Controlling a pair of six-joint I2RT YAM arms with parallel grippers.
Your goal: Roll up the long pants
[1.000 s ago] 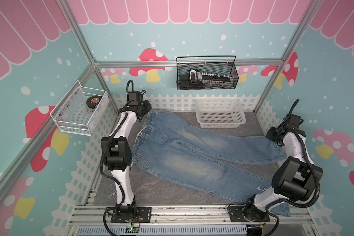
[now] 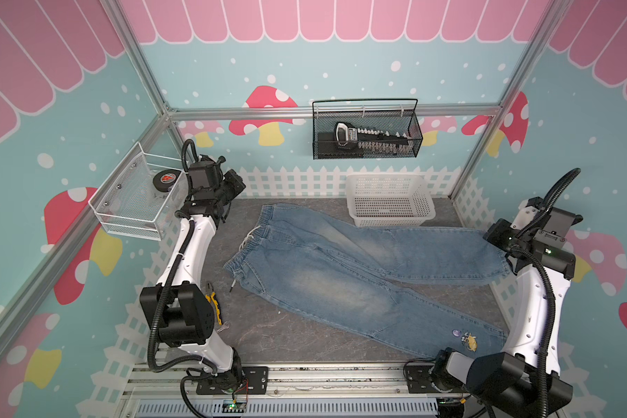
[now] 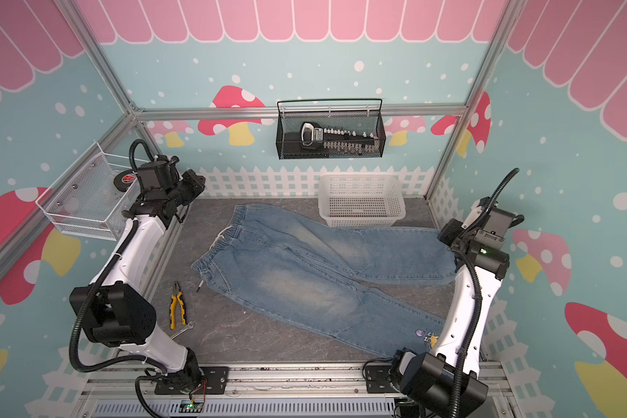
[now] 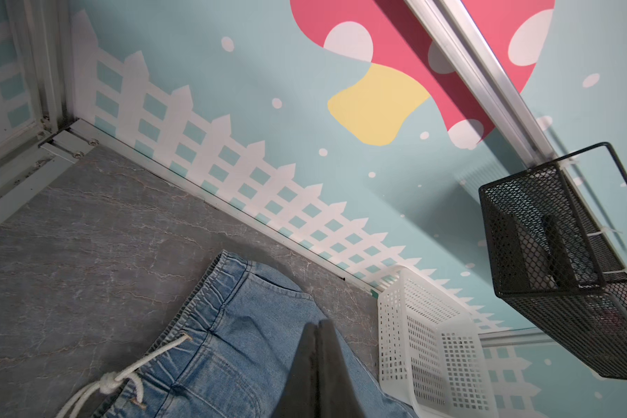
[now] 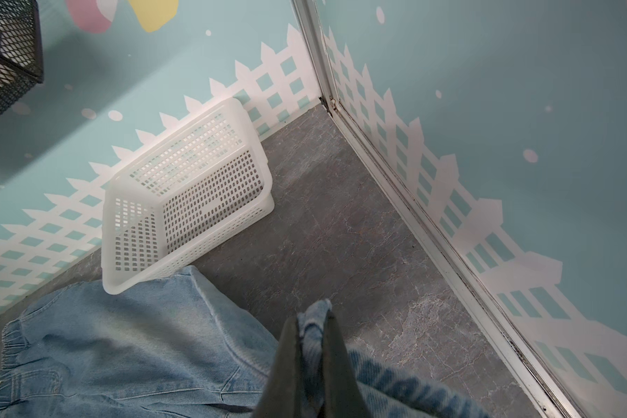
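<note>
Blue jeans (image 2: pixel 327 278) lie spread across the table, waistband at the left and legs pointing right. Their drawstring waistband (image 4: pixel 195 327) rests on the tabletop. Left of the waistband's back corner, my left gripper (image 2: pixel 239 184) is raised and clear of it; in the left wrist view its fingers are shut with nothing showing between them. My right gripper is shut on the hem of the back leg, a fold of denim poking up between its fingertips. That leg (image 3: pixel 411 254) is stretched out straight. The front leg (image 2: pixel 439 327), with small patches, lies flat at the front.
A white plastic basket (image 2: pixel 390 202) stands at the back, touching or nearly touching the back leg. Yellow-handled pliers (image 3: pixel 177 306) and a wrench (image 3: pixel 182 330) lie at the left. A black mesh basket (image 2: pixel 366 132) hangs above the back.
My left gripper has moved left, away from the waistband, whose back corner now sits lower. The right gripper has risen and shifted a little left, lifting the end of the back leg. The pliers are uncovered.
</note>
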